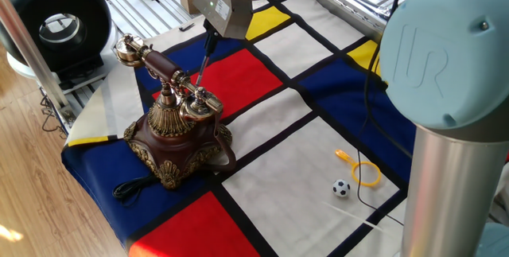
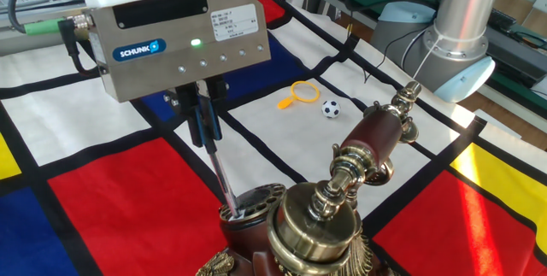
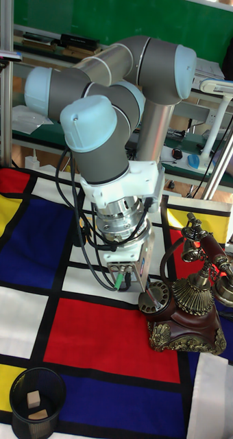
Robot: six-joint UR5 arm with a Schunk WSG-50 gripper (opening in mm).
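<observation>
My gripper [image 2: 205, 131] points down over an antique-style brown and gold telephone [image 1: 179, 130]. Its dark fingers are shut on a thin, pale rod [image 2: 224, 176], which slants down to the round dial [image 2: 254, 202]. The rod's tip is at the dial's face, near its edge; whether it sits inside a finger hole I cannot tell. The telephone's handset [image 2: 369, 148] rests across the cradle. In exterior view 3 the gripper body [image 3: 128, 263] stands beside the dial, with the rod mostly hidden.
A small football [image 1: 341, 188] and a yellow hoop with a handle [image 1: 366, 173] lie on the colour-block cloth. A black mesh cup [image 3: 37, 402] holds wooden blocks [image 3: 34, 398]. Cables hang around the arm. Much of the cloth [image 3: 103, 340] is clear.
</observation>
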